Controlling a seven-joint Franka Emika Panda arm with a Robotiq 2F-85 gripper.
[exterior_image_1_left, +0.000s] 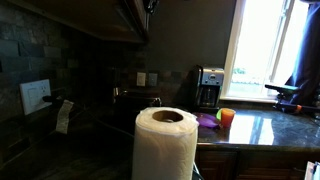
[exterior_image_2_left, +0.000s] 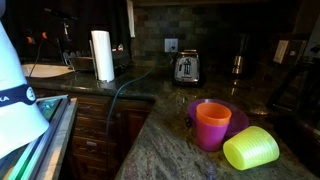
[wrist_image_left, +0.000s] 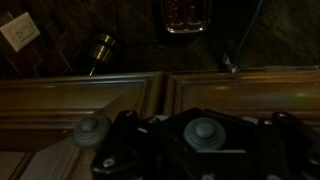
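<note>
Along the bottom of the wrist view lie the black parts of my gripper, shut, with nothing seen held between its fingers. Wooden cabinet doors (wrist_image_left: 120, 97) fill the middle of that view. One round knob (wrist_image_left: 90, 130) shows left of the gripper, while another grey round knob (wrist_image_left: 205, 132) appears right by the fingers; whether they touch cannot be told. In exterior view 2, a white part of the arm (exterior_image_2_left: 18, 110) enters at the left edge, and the gripper is outside that view.
An orange cup (exterior_image_2_left: 212, 125), a purple bowl (exterior_image_2_left: 238, 120) and a tipped yellow-green cup (exterior_image_2_left: 251, 148) occupy the counter (exterior_image_2_left: 160, 145). Behind them stands a toaster (exterior_image_2_left: 188, 68). A paper towel roll (exterior_image_1_left: 165, 145) rises in front of exterior view 1. Open counter lies left of the cups.
</note>
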